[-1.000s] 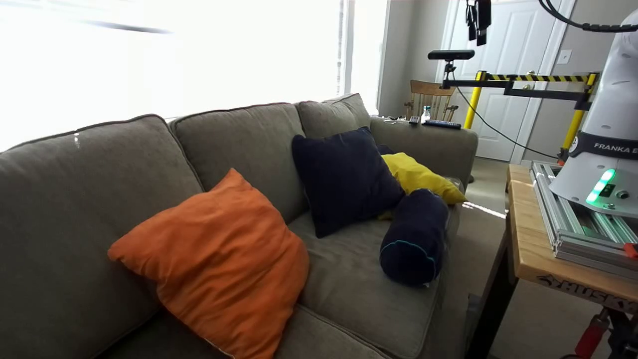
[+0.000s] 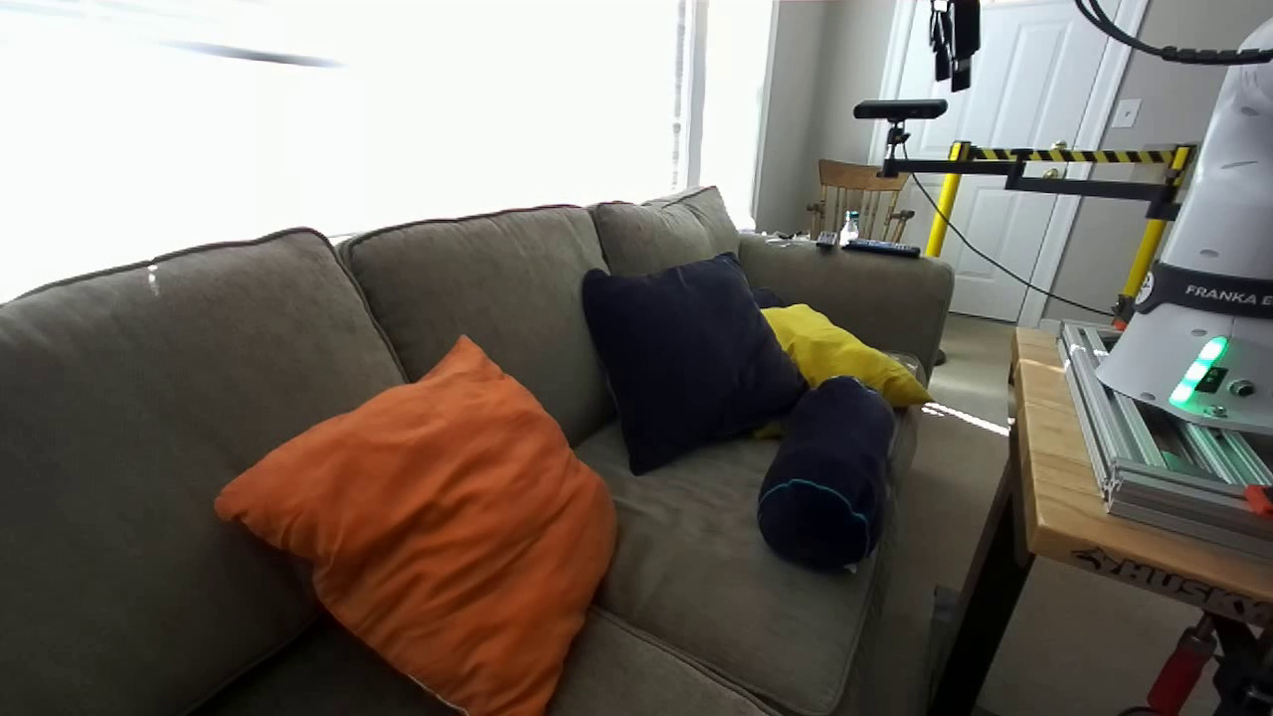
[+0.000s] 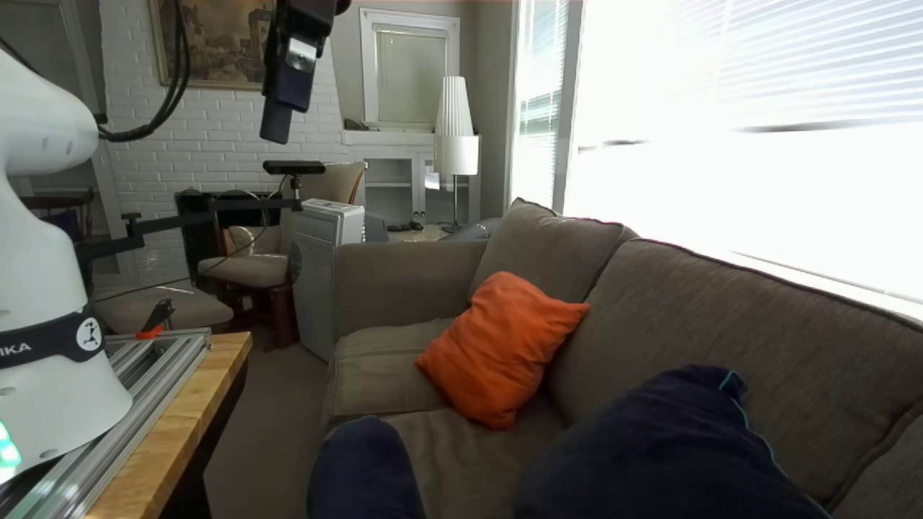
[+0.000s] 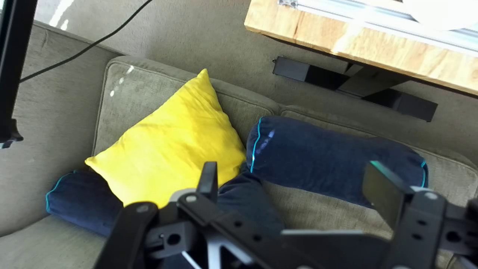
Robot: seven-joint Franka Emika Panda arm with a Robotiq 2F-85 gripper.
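High above the couch, my gripper stands open, its fingers wide apart with nothing between them. Below it in the wrist view lie a navy bolster (image 4: 331,157) with teal piping and a bright yellow pillow (image 4: 170,139). The square navy pillow (image 2: 692,358) leans on the couch back in exterior view 1; my gripper hides much of it in the wrist view. An orange pillow (image 3: 504,346) rests against the backrest at the other end of the couch. Another navy cushion (image 4: 83,201) is tucked partly under the yellow one.
The grey-brown couch (image 2: 716,609) runs beneath a bright window. Beside it stands the wooden bench (image 2: 1050,477) carrying the arm's base. A camera (image 2: 901,108) on a black boom, with a hanging cable, reaches towards the couch. Seat space is bare between the orange pillow and the bolster.
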